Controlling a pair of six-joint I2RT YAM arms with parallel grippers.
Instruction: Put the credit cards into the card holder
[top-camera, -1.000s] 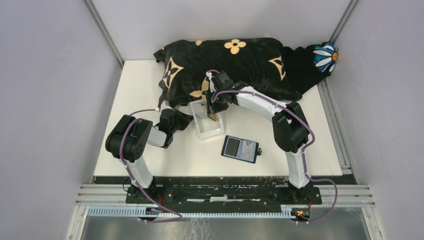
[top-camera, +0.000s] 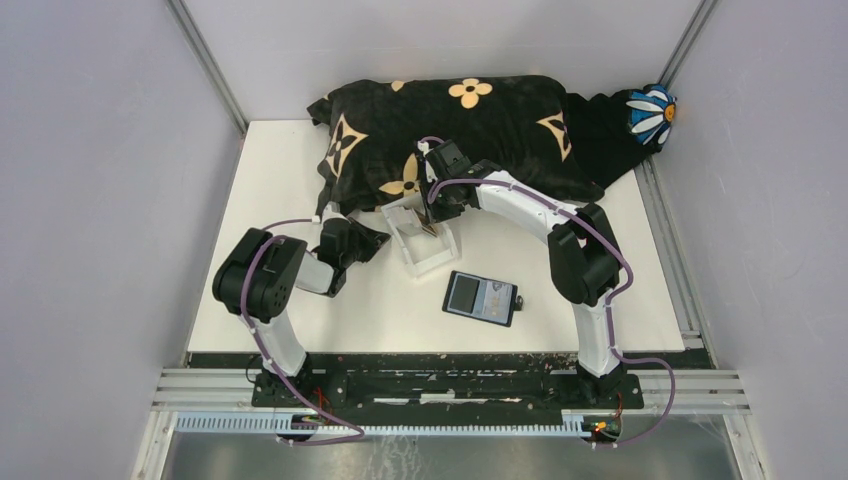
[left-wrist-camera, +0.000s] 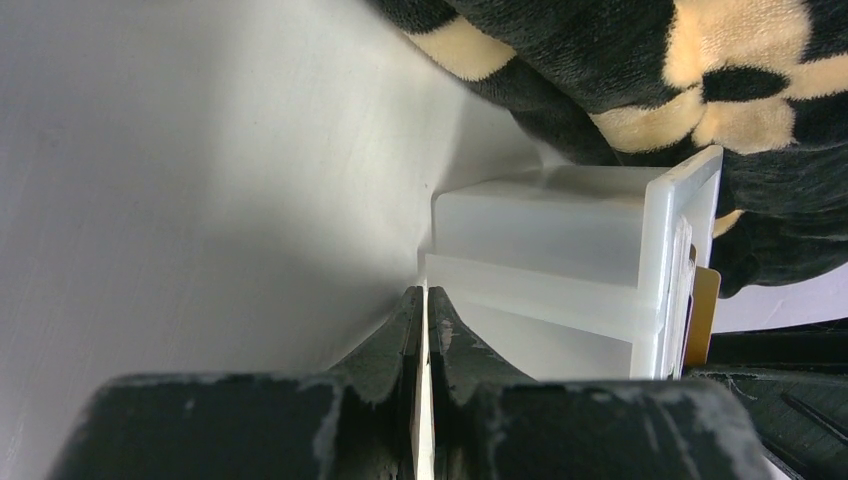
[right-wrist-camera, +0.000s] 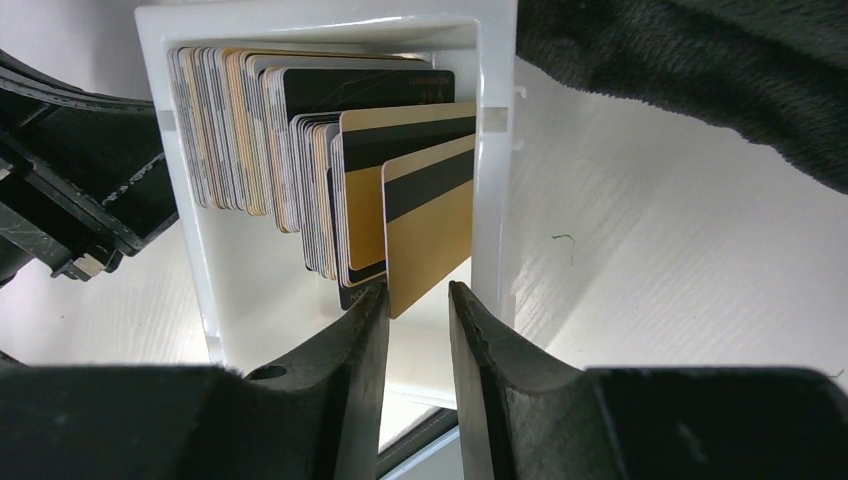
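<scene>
A white box (top-camera: 432, 264) holds a row of bank cards (right-wrist-camera: 235, 130) standing on edge, with gold ones at the near end. The foremost gold card (right-wrist-camera: 430, 225) leans away from the row. My right gripper is partly open over the box; its left fingertip touches or overlaps that card's edge, and the other finger stands clear, so the card is not clamped. My left gripper is shut on a thin white edge, seemingly the box's wall, at the box's left side. A flat black-edged card holder (top-camera: 480, 298) lies on the table to the lower right of the box.
Behind the box lies a dark plush blanket (top-camera: 440, 120) with cream flowers, close to its back edge. At the back right sits a blue and white daisy piece (top-camera: 652, 115). The table is clear around the holder and at the front.
The right side of the box has swung slightly to the right, while its left side stays by my left gripper. My right gripper has shifted a little to the right. The holder is unmoved.
</scene>
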